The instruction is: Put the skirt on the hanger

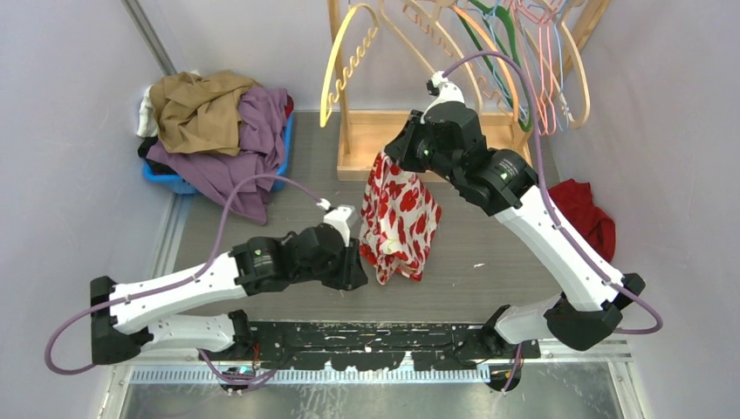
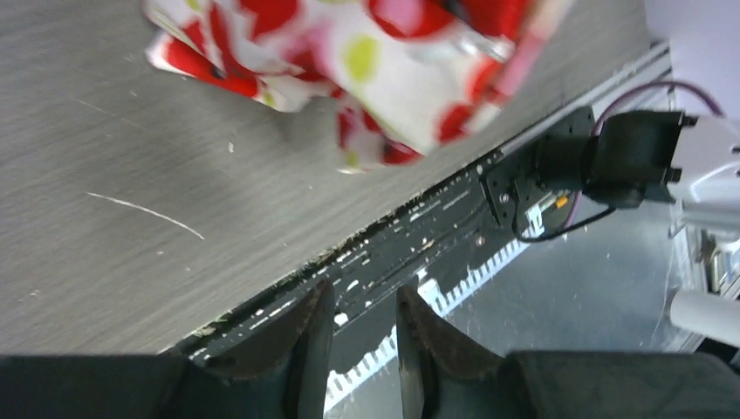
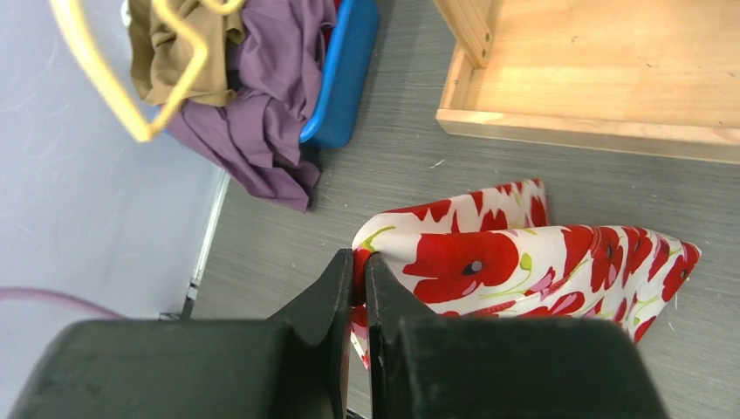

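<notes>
The skirt (image 1: 397, 218), white with red flowers, hangs from my right gripper (image 1: 403, 150) over the middle of the table. In the right wrist view that gripper is shut on a fold of the skirt (image 3: 541, 266). My left gripper (image 1: 347, 286) is just left of the skirt's lower end. Seen from the left wrist, the left gripper has its fingers part open and empty, with the skirt (image 2: 366, 78) above and apart from them. Hangers, one a pale yellow hanger (image 1: 332, 74), dangle from the rack at the back.
At the back left a blue basket (image 1: 181, 185) overflows with brown and purple clothes. The rack's wooden base (image 1: 371, 140) lies behind the skirt. A dark red cloth (image 1: 580, 214) is at the right. The front of the table is clear.
</notes>
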